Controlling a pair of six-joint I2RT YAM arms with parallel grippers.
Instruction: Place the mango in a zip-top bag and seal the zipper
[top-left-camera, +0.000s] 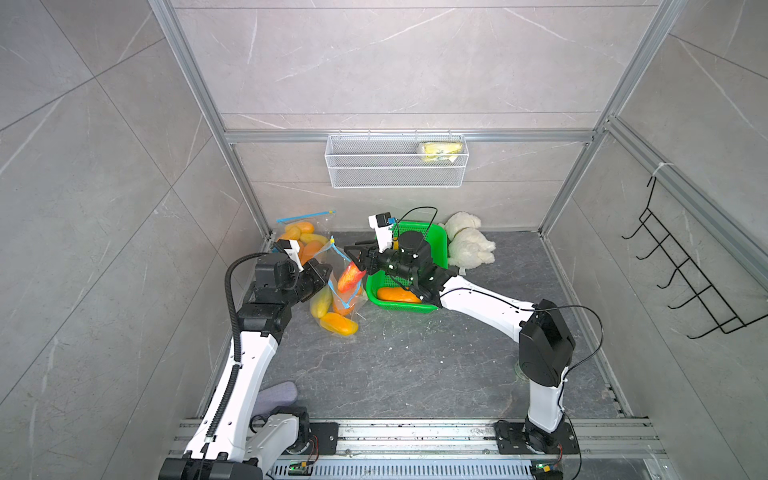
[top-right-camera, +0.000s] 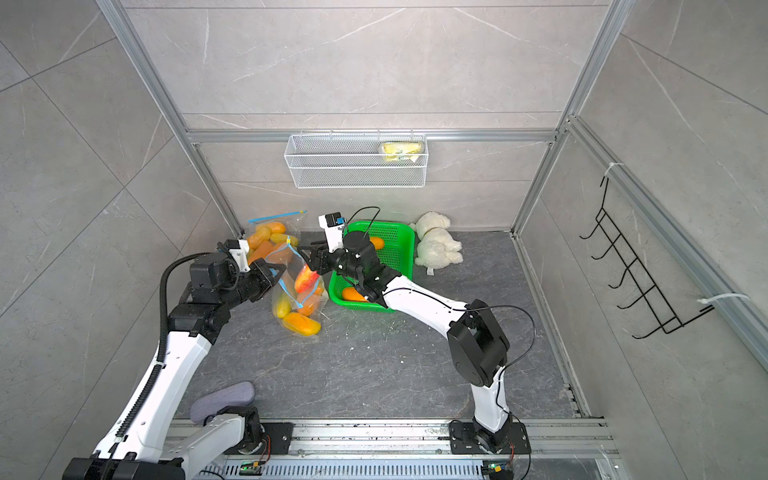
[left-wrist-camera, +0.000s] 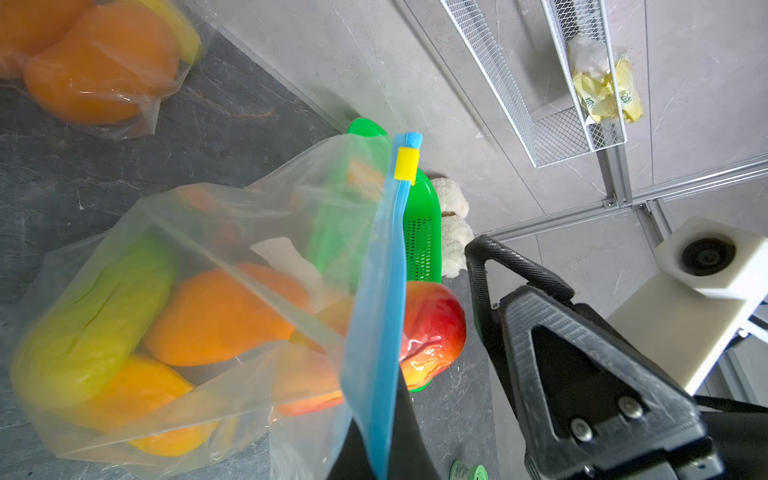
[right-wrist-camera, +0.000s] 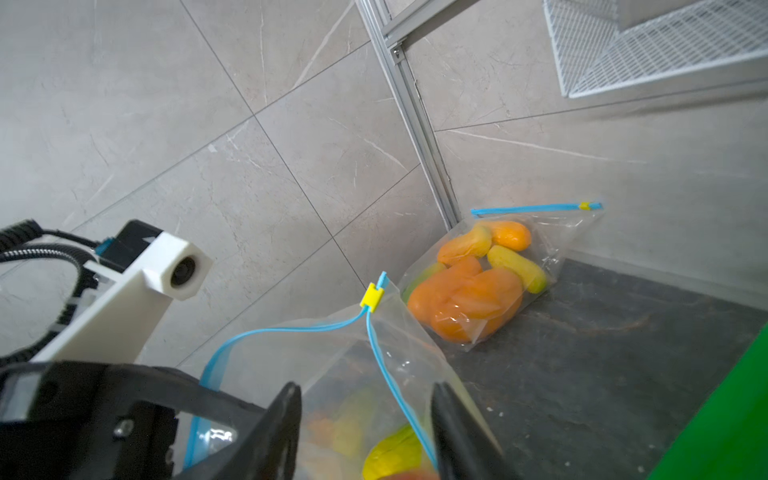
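An open zip top bag (left-wrist-camera: 120, 320) with several mangoes stands left of the green basket; its blue zipper carries a yellow slider (right-wrist-camera: 371, 297). A red mango (left-wrist-camera: 432, 328) shows at the bag's mouth. My left gripper (top-left-camera: 318, 276) is shut on the bag's rim at its left side, as far as the left wrist view shows, where the blue strip runs down into the fingertips. My right gripper is part open, above the bag's mouth beside the basket, its fingers blurred in its wrist view; whether anything sits between them is unclear.
A second bag of mangoes (right-wrist-camera: 480, 296) stands behind at the back left. The green basket (top-right-camera: 396, 256) holds orange fruit. A white plush (top-left-camera: 468, 248) lies right of it. A wire shelf (top-left-camera: 368, 172) hangs on the back wall. The front of the floor is mostly clear.
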